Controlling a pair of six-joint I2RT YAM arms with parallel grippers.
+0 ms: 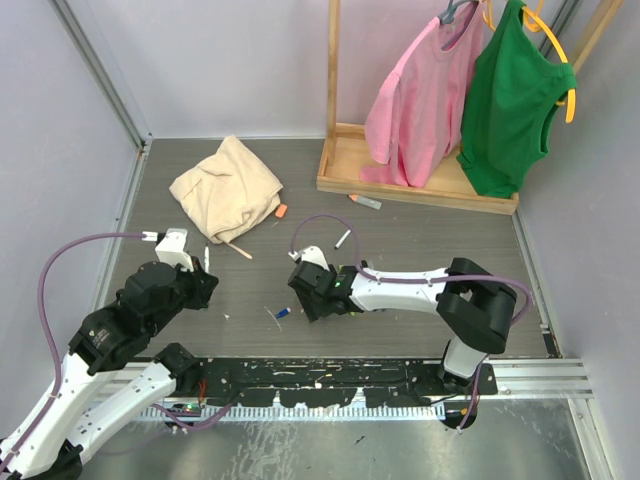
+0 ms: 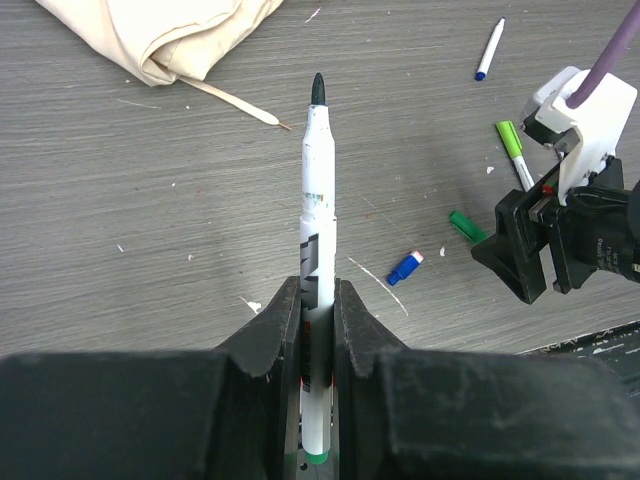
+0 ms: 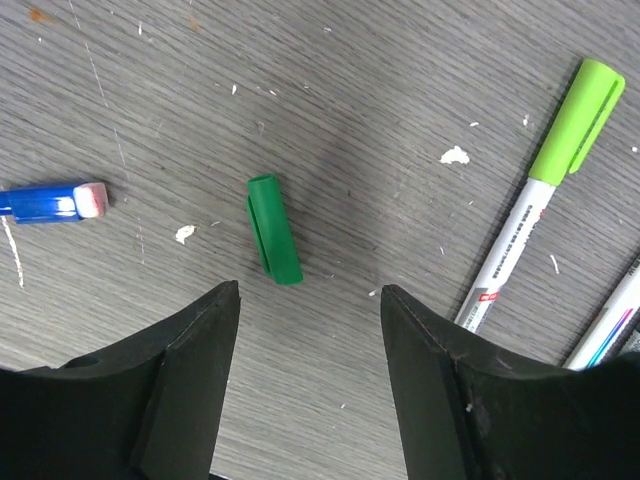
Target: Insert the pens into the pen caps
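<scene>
My left gripper is shut on a white pen [image 2: 318, 170], held upright with its dark tip bare and a green end at the bottom. My right gripper hangs open over a loose green cap [image 3: 272, 228], which lies between and just beyond the fingertips in the right wrist view. A blue cap [image 3: 45, 204] lies to the left. A lime-capped pen [image 3: 510, 240] and another white pen [image 3: 610, 320] lie to the right. An uncapped white pen [image 2: 491, 48] with a blue end is farther back.
A folded beige cloth [image 1: 225, 185] with a drawstring lies at the back left. A wooden rack [image 1: 330, 175] with hanging pink and green garments stands at the back right. An orange block [image 1: 281, 210] and a grey marker [image 1: 365, 201] lie nearby. The middle of the table is mostly clear.
</scene>
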